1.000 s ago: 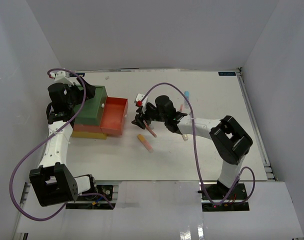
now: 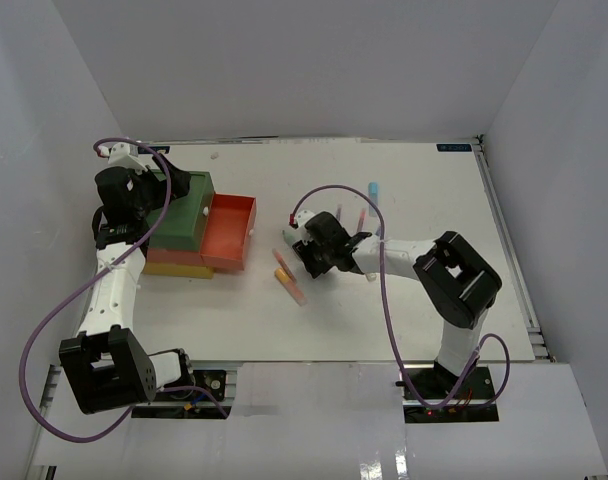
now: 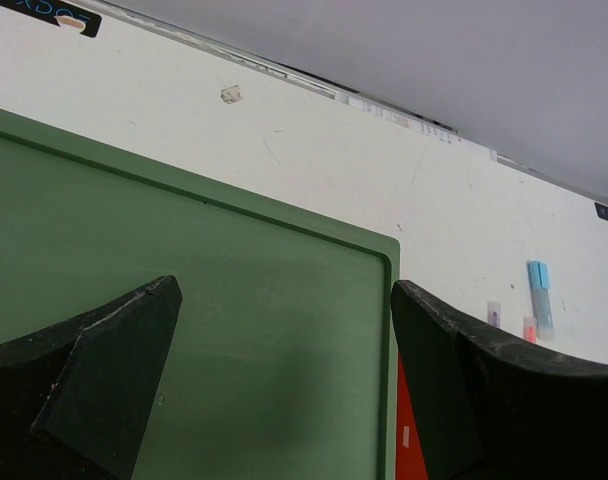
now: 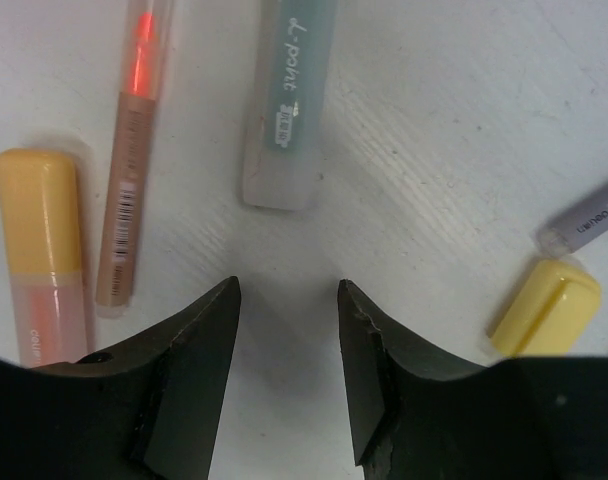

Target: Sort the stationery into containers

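Observation:
My right gripper (image 2: 306,258) is low over the pens, fingertips parted and empty. In its wrist view a teal-grey case or marker (image 4: 289,110) lies just beyond the fingers, an orange-tipped pen (image 4: 127,190) and a yellow-capped marker (image 4: 39,215) to the left, a yellow piece (image 4: 544,305) and grey pen (image 4: 584,217) to the right. My left gripper stands open over the green box (image 2: 179,230), beside the red container (image 2: 227,233).
A blue-capped marker (image 2: 373,192) and other pens lie right of centre. The table's right side and front are clear; walls border it.
My right gripper has moved rightward and toward the front from beside the red container, down over the pens; its fingers now point down. The left arm has not moved.

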